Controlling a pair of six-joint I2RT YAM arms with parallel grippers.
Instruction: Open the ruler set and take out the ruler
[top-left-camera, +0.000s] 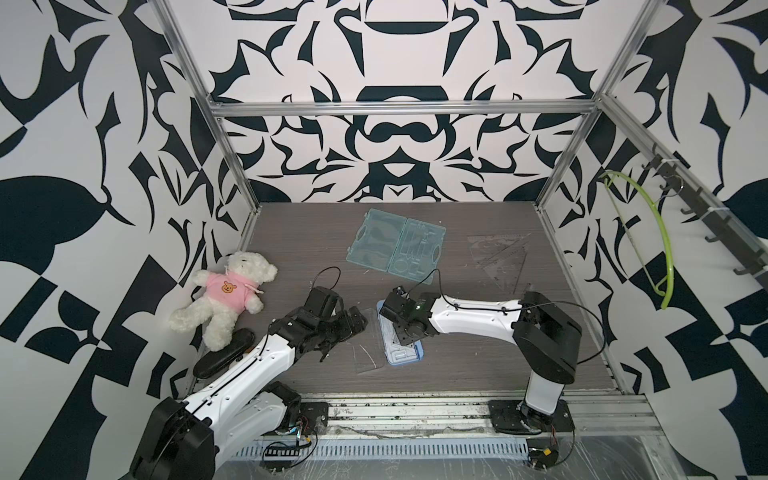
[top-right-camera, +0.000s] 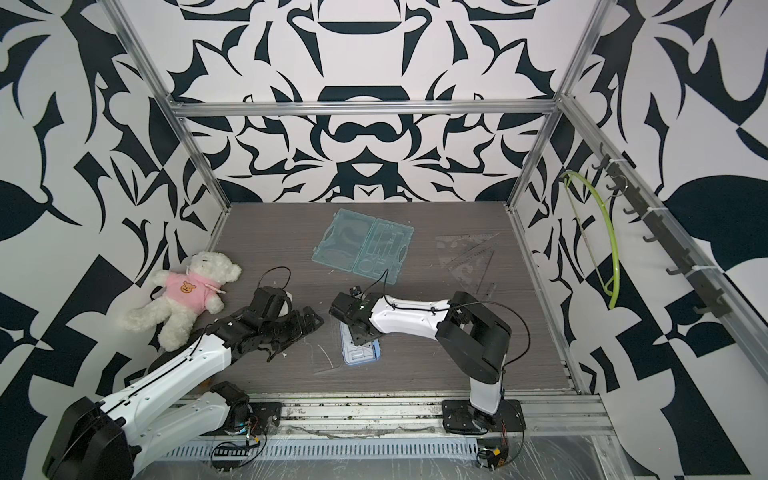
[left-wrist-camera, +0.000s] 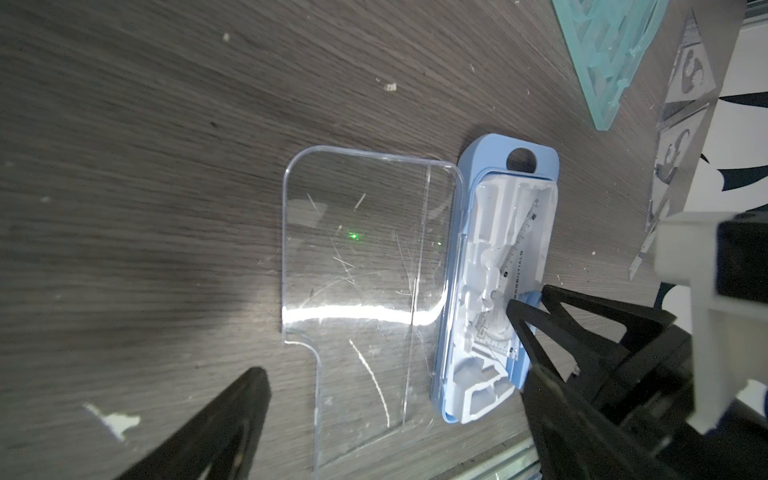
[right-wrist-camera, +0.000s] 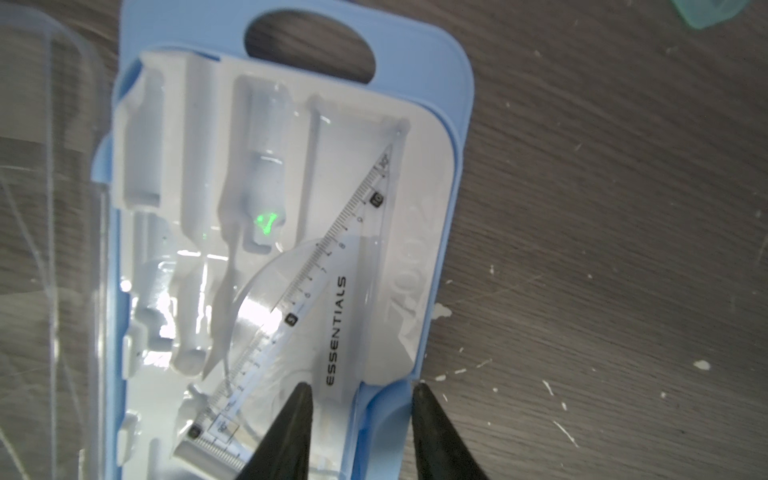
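The blue ruler set case (right-wrist-camera: 416, 56) lies open, its clear lid (left-wrist-camera: 360, 200) flat to its left. A white inner tray (right-wrist-camera: 416, 200) holds a clear ruler with scale markings (right-wrist-camera: 328, 248) and other clear pieces. My right gripper is low over the case's right side, by a blue tab (right-wrist-camera: 384, 448), its fingers part apart; whether they touch the tray is unclear. My left gripper stands open above the lid, nothing between its fingers.
An open teal case (top-left-camera: 376, 240) lies at the back, with clear set squares (top-left-camera: 496, 256) to its right. A white bear (top-left-camera: 228, 296) and a black pouch (top-left-camera: 224, 352) lie at the left. The table's right front is clear.
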